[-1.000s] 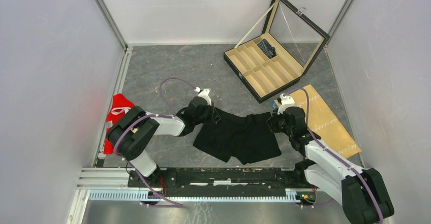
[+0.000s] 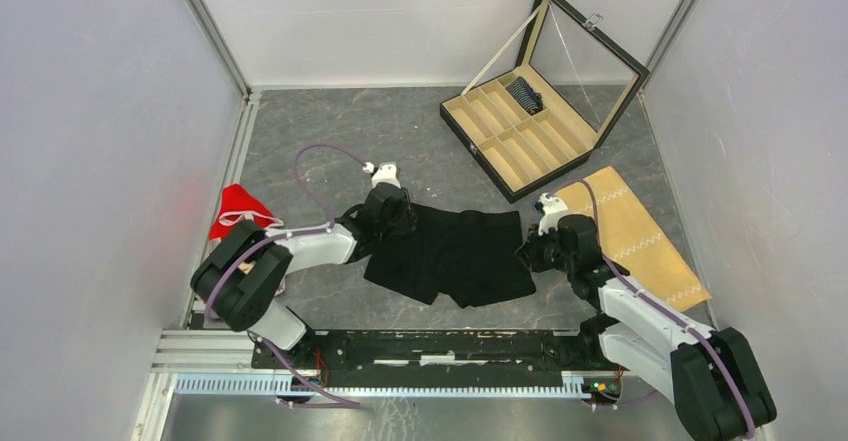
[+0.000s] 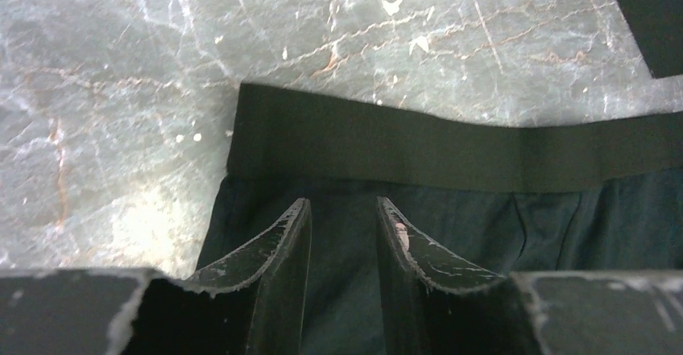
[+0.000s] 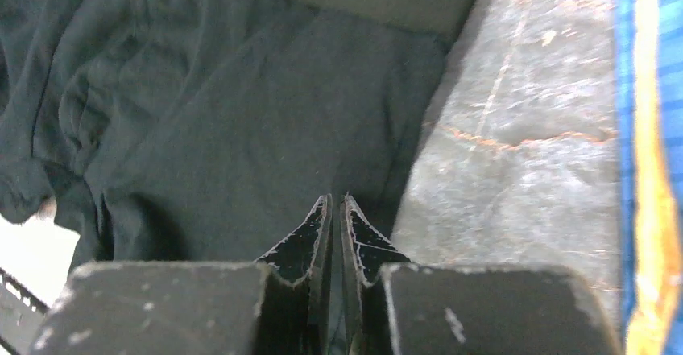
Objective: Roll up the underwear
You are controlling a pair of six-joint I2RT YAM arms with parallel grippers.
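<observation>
The black underwear lies spread flat on the grey floor, waistband towards the back. In the left wrist view, its wide waistband runs fairly straight across, ahead of the fingers. My left gripper is over the cloth near its left end, partly open, with a clear gap and nothing held between the tips. Over the right end, close to the side edge, is my right gripper; only a narrow gap separates its fingers, and no pinched fold shows there. Whether either set of tips touches the fabric is unclear.
Behind the cloth stands an open compartment box with one rolled dark item inside. A yellow cloth lies at the right, and a red item at the left. The floor at back left is bare.
Over the last second the underwear has shifted left and its waistband has straightened. My left gripper moved left; my right gripper has come slightly left, over the cloth's right edge.
</observation>
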